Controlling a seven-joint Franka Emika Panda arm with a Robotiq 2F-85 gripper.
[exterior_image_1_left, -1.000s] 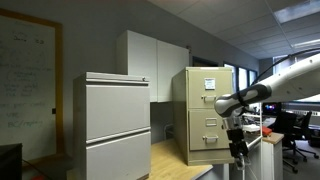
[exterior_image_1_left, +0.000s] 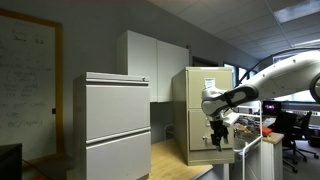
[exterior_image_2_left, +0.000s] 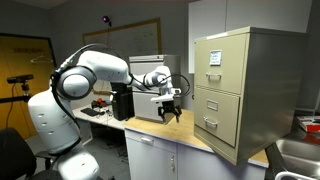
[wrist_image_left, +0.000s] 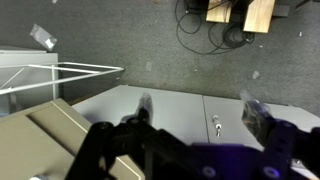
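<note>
My gripper (exterior_image_1_left: 218, 132) hangs in front of the tan filing cabinet (exterior_image_1_left: 196, 130) in exterior view 1, overlapping its lower drawers. In exterior view 2 the gripper (exterior_image_2_left: 166, 98) is above the wooden counter, left of the tan cabinet (exterior_image_2_left: 238, 90) and in front of the grey cabinet (exterior_image_2_left: 145, 70). Seen from the wrist, the open gripper has its two fingers far apart and nothing between them. Below it lie the counter's white front (wrist_image_left: 178, 108) and the grey floor (wrist_image_left: 200, 70). The tan cabinet's corner (wrist_image_left: 75, 135) shows at lower left. Whether anything touches is unclear.
A grey two-drawer cabinet (exterior_image_1_left: 115, 125) stands at the left of the wooden counter (exterior_image_1_left: 172, 160). White wall cupboards (exterior_image_1_left: 150, 55) hang above. In the wrist view, cables (wrist_image_left: 215, 35) lie on the floor by a wooden piece (wrist_image_left: 258, 15). Bare counter lies between the cabinets.
The cabinets stand unchanged.
</note>
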